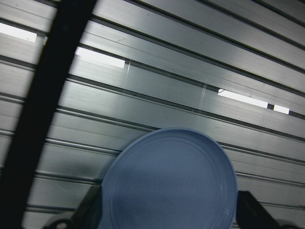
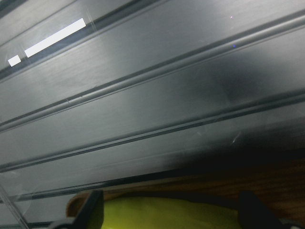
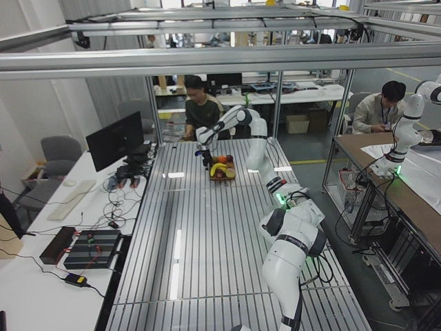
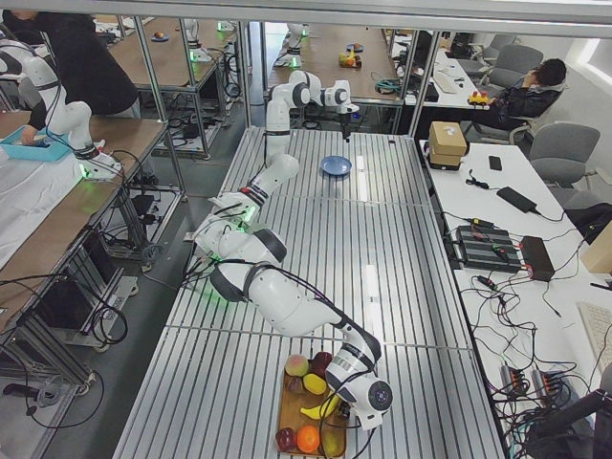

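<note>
A blue plate (image 1: 169,176) (image 4: 336,165) lies on the slatted metal table, below my left gripper, which is open and empty. A wooden tray of fruit (image 4: 285,415) holds bananas (image 4: 314,412), an orange (image 4: 307,439), apples (image 4: 285,439) and other fruit. My right gripper is open just above a yellow fruit (image 2: 162,212), which fills the space beneath its fingers at the bottom of the right wrist view; I cannot tell whether they touch it.
Slatted table space (image 4: 316,239) between plate and tray is largely clear. Desks with electronics (image 3: 91,249) and a monitor (image 3: 114,140) flank it. Frame posts and other robots stand outside the table; people sit behind.
</note>
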